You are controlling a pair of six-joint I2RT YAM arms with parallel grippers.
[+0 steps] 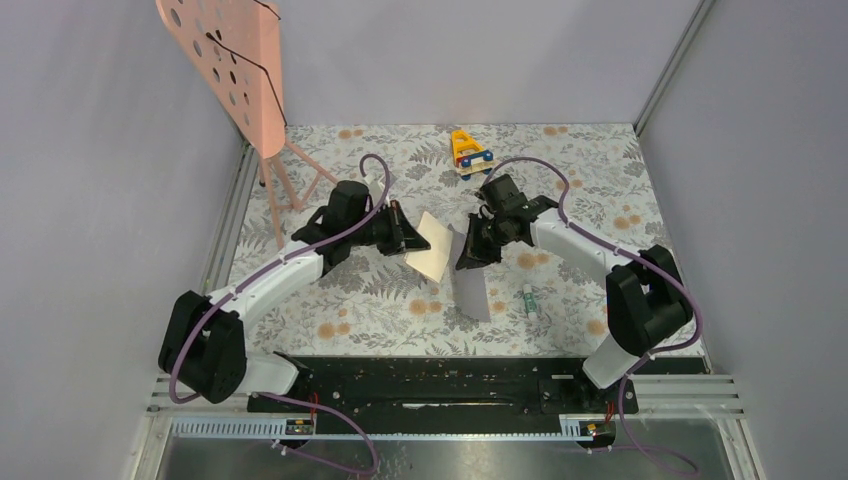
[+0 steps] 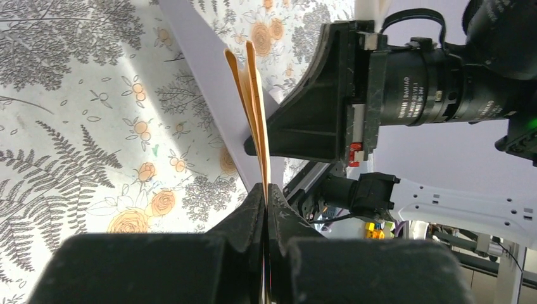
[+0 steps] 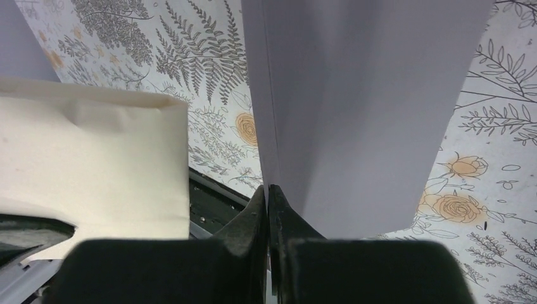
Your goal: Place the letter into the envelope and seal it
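Pinched along one side, a cream folded paper (image 1: pixel 432 250) is in my left gripper (image 1: pixel 420 244), which is shut on it. Seen edge-on in the left wrist view, the cream paper (image 2: pixel 256 107) shows layers parted at the far end. My right gripper (image 1: pixel 466 262) is shut on the long edge of a pale grey-white paper piece (image 1: pixel 471 290); this white piece (image 3: pixel 361 114) hangs flat with a line along its held edge. The two papers are close side by side, apart in the right wrist view. I cannot tell for sure which is letter and which envelope.
A glue stick-like tube (image 1: pixel 529 301) lies on the floral table cloth (image 1: pixel 380 320) right of the papers. A yellow and blue toy (image 1: pixel 472 155) stands at the back. A pink perforated board (image 1: pixel 235 75) rises at the back left.
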